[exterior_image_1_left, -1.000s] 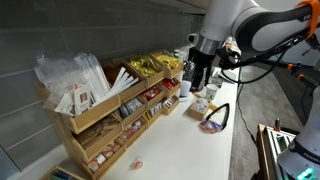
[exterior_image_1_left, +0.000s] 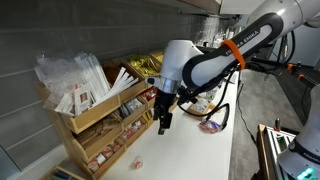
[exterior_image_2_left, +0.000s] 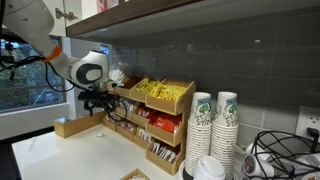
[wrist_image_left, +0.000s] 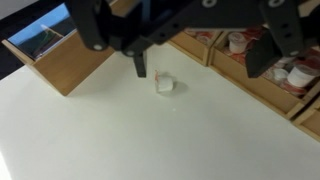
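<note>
A small white item with a touch of red (wrist_image_left: 164, 85) lies alone on the white table, seen in the wrist view between and beyond my fingers. The same small item (exterior_image_1_left: 137, 163) shows near the front of the table in exterior view 1. My gripper (exterior_image_1_left: 163, 116) hangs above the table, behind and right of that item. In the wrist view its dark fingers (wrist_image_left: 137, 60) stand wide apart, open with nothing between them. Exterior view 2 shows the gripper (exterior_image_2_left: 95, 107) near the far end of the organizer, above the table.
A wooden organizer (exterior_image_1_left: 100, 132) with bins of packets and cups runs along the wall side. Tall cup stacks (exterior_image_2_left: 197, 130) stand at the near end in exterior view 2. A wooden box (wrist_image_left: 60, 55) edges the upper left of the wrist view. The table's middle is clear.
My arm has swung left and lowered over the table in exterior view 1, coming closer to the small item. The item itself has stayed in place.
</note>
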